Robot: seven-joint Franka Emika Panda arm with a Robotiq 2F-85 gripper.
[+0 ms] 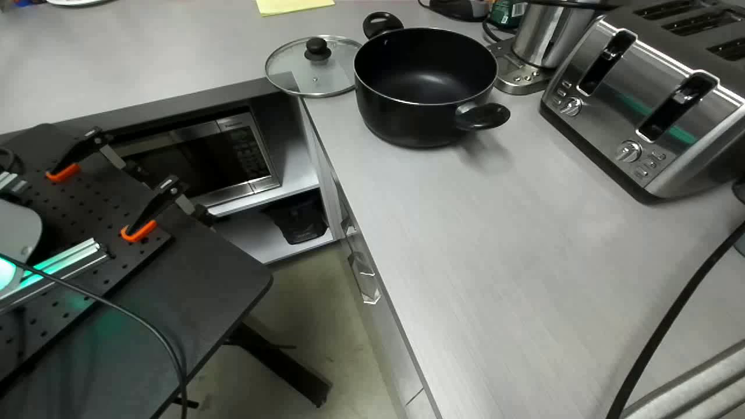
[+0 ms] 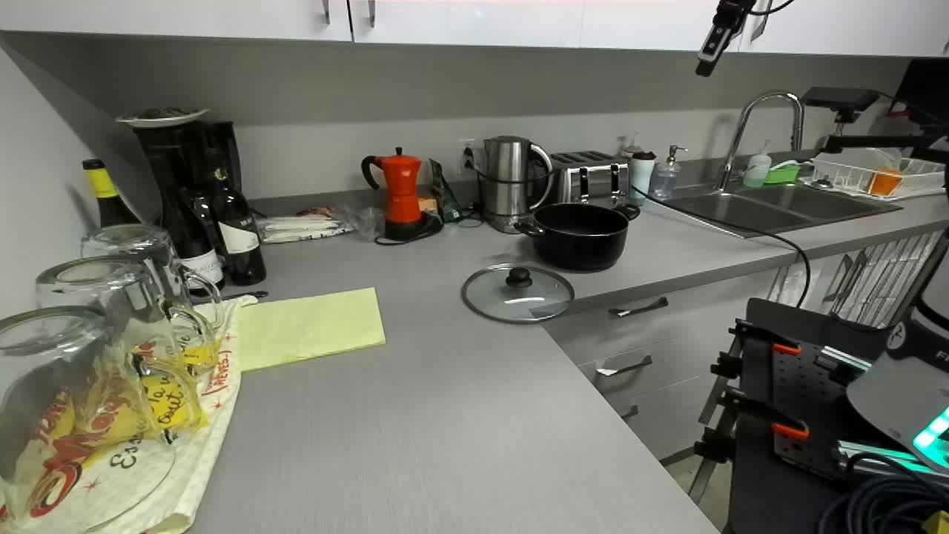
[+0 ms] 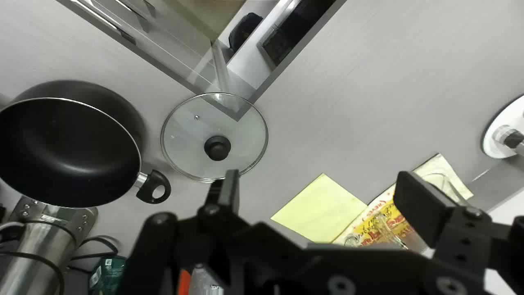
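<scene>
My gripper is open in the wrist view, with its two dark fingers wide apart and nothing between them. It looks down on the counter from above. A black pot (image 1: pixel 426 77) stands uncovered on the counter, and its inside looks empty. Beside it lies a round glass lid (image 1: pixel 297 63) with a black knob, over the counter's inner corner. In the wrist view the lid (image 3: pixel 189 142) is left of the gap between my fingers, and the pot (image 3: pixel 73 147) is farther left. A flat yellow cloth (image 2: pixel 307 328) lies on the counter, apart from the lid.
A toaster (image 1: pixel 649 98), steel kettle (image 2: pixel 508 173) and red moka pot (image 2: pixel 404 191) stand along the back. Glass mugs (image 2: pixel 80 383) rest on a printed towel at the left, with bottles (image 2: pixel 236 227) behind. The counter's front middle is clear.
</scene>
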